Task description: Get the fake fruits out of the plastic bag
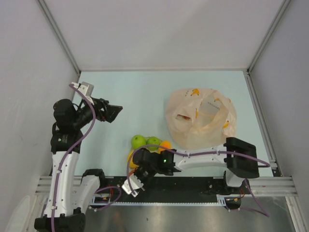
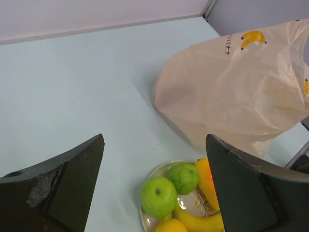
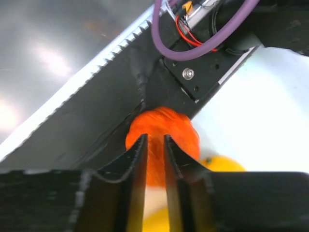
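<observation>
The crumpled translucent bag (image 1: 193,135) stands at the right of the table, its opening facing up. On a round plate (image 2: 147,221) lie a green apple (image 2: 158,196), a knobbly green fruit (image 2: 183,179), a banana (image 2: 203,223) and an orange fruit (image 2: 208,186). My left gripper (image 1: 117,113) is open and empty over the left of the table. Down at the front edge, my right gripper has only a narrow gap between its fingers. A red-orange fruit (image 3: 161,123) shows right behind the fingertips; whether they grip it is unclear.
A dark frame rail (image 1: 193,186) runs along the table's front edge, close to the right gripper. The back left of the white table (image 1: 125,87) is clear. Purple cables hang along both arms.
</observation>
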